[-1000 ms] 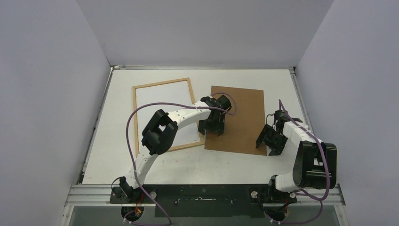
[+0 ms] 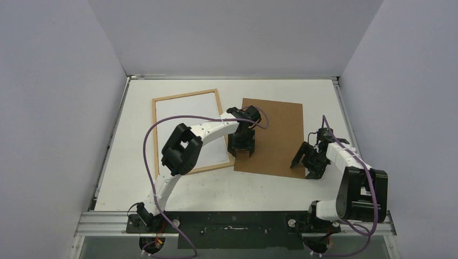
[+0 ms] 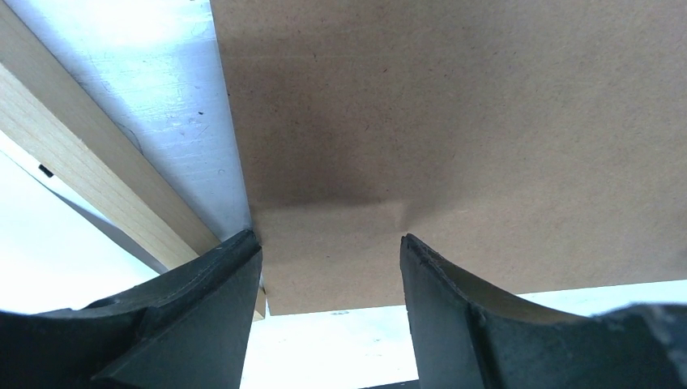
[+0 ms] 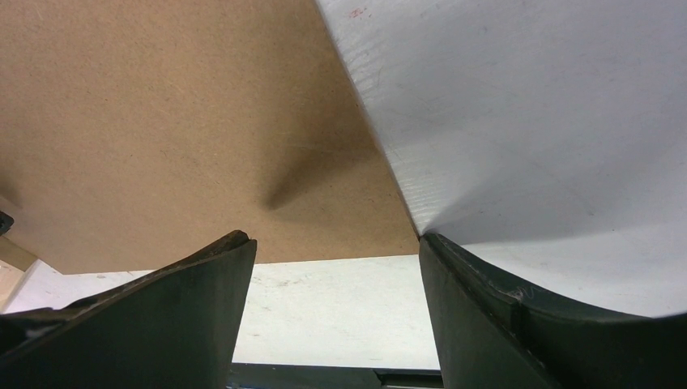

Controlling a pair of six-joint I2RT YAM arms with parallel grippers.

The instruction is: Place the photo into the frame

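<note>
A brown board (image 2: 273, 129) lies flat right of the wooden frame (image 2: 183, 94), which holds a white sheet (image 2: 186, 108). My left gripper is low over the board's near left corner, one fingertip at its left edge beside the frame's rail (image 3: 105, 154); its fingertips are apart, and whether they grip the board I cannot tell. My right gripper is at the board's right edge (image 4: 324, 186), fingers apart, one tip against that edge and the other over the board. No photo is distinguishable apart from the white sheet.
Bare white table (image 2: 124, 135) shows left of the frame, along the back and at the front. Grey walls (image 2: 410, 129) enclose the sides and back. Both arms' cables arch over the workspace.
Both arms have shifted very slightly, the left gripper a little leftward. The board has moved very slightly to the left.
</note>
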